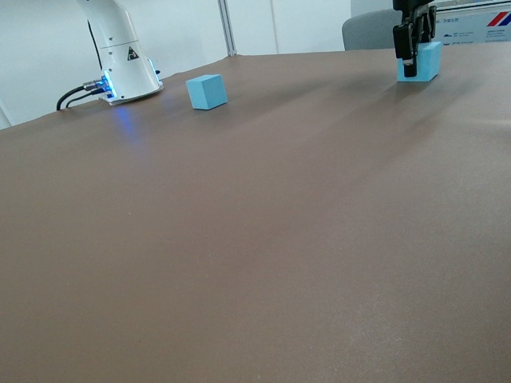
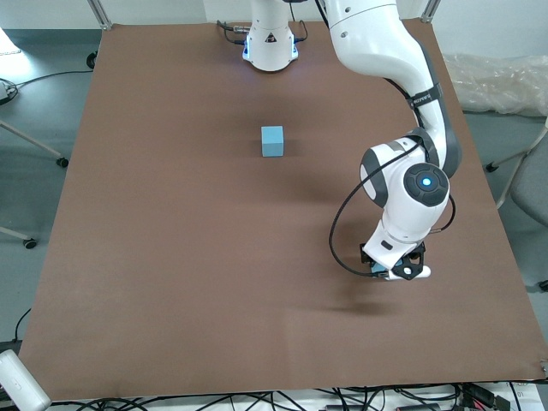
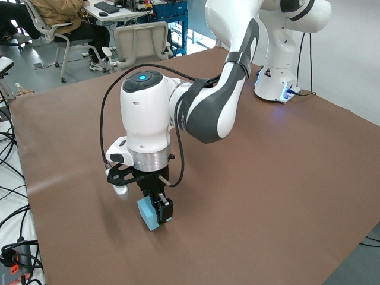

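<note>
A light blue cube [image 2: 272, 141] stands alone near the table's middle, also visible in the top view [image 1: 207, 92]. A second blue cube [image 1: 426, 65] is at my black gripper [image 1: 409, 56] at the right of the top view. In the right view that cube [image 3: 148, 214] sits directly under and among the gripper's fingers [image 3: 160, 208], low at the tabletop. In the left view it is mostly hidden behind the wrist and gripper [image 2: 394, 261]. Whether the fingers are closed on it I cannot tell.
The brown table [image 2: 214, 223] is otherwise clear. The arm's white base [image 2: 271, 43] stands at the back with cables. More cables run along the edge nearest the left camera, beyond the tabletop.
</note>
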